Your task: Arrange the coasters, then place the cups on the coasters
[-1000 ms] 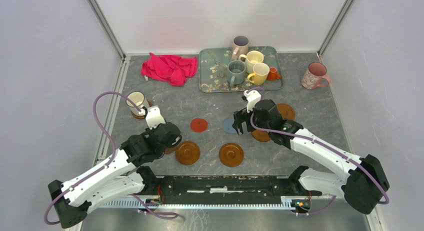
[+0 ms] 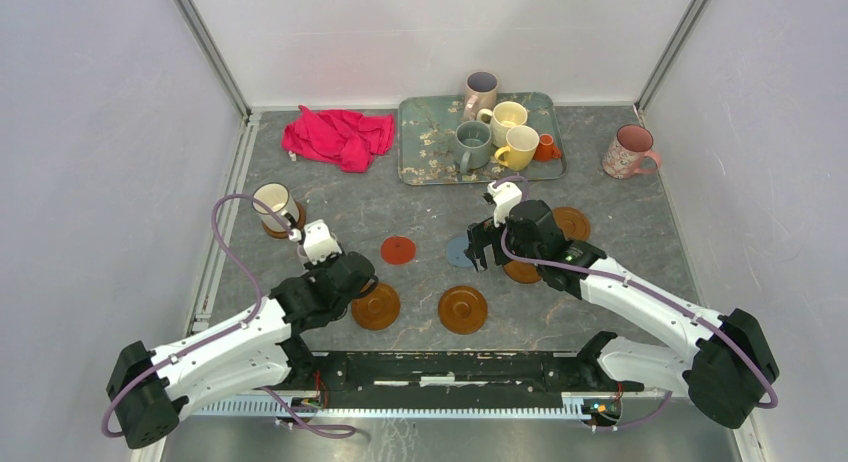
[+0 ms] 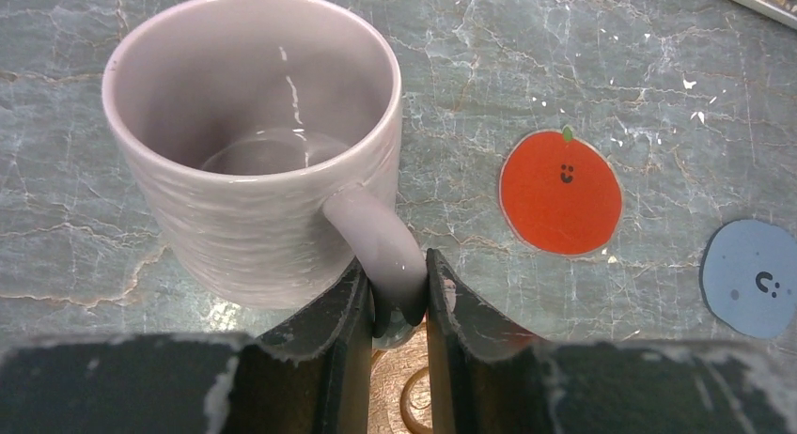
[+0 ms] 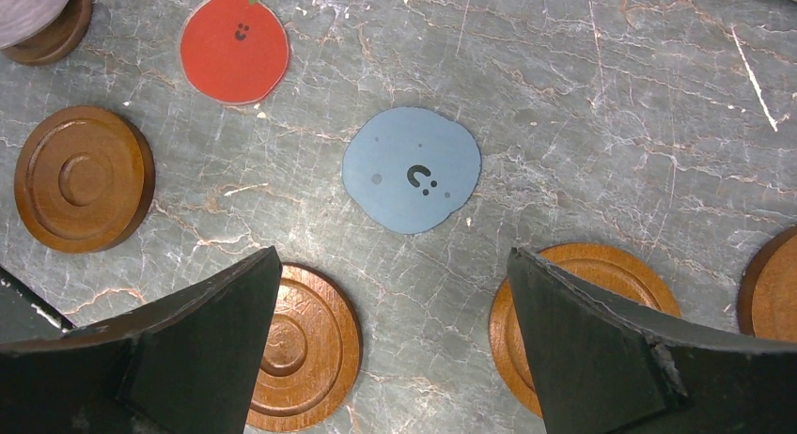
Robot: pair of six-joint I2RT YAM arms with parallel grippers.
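Note:
A pale lilac cup (image 3: 254,143) fills the upper left of the left wrist view, upright. My left gripper is shut on its handle (image 3: 381,237). Below the handle part of a brown wooden coaster (image 3: 399,387) shows; the cup's body lies to its far side. From the right wrist view, the cup (image 4: 28,7) overlaps a coaster (image 4: 58,38) at the upper left corner. Whether its base touches the table I cannot tell. In the top view the left arm hides most of it. My right gripper stands open above the table, nothing between its fingers.
Brown coasters (image 2: 463,310), a red disc (image 2: 398,250) and a blue one (image 2: 461,251) lie mid-table. Left stands a white cup (image 2: 275,204) on a coaster. Behind are a red cloth (image 2: 340,137) and a tray (image 2: 420,142) of cups; a pink mug (image 2: 630,150) stands right.
My left gripper has turned and shifted slightly right. The cup now peeks out left of the gripper. The right arm has not moved.

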